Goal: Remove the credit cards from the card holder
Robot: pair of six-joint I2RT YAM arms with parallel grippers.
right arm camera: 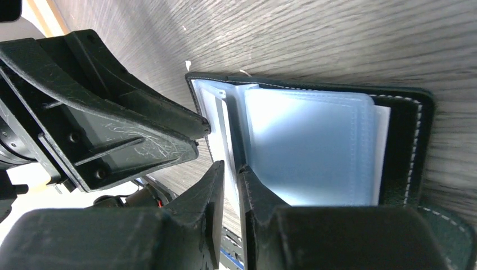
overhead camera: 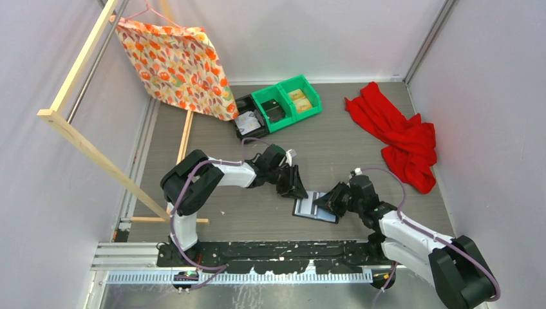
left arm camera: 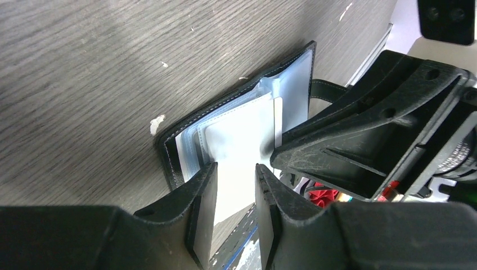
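Note:
The card holder (overhead camera: 308,205) lies open on the table, black with stitched edges and clear sleeves. Over one half, my left gripper is part open, with its tips over a white card or sleeve panel (left arm camera: 239,135). My right gripper has a narrow gap between its tips, with the raised white edge (right arm camera: 226,126) of that panel running down to them; a firm hold on it does not show. A bluish clear sleeve (right arm camera: 309,135) covers the other half, and a strip of white card (right arm camera: 382,152) peeks out past its end.
Green bins (overhead camera: 298,98) and a black bin (overhead camera: 248,123) stand at the back. Red cloth (overhead camera: 399,135) is heaped at the right, and a patterned cloth (overhead camera: 180,67) hangs at the left. Table around the holder is clear, though both grippers crowd together over it.

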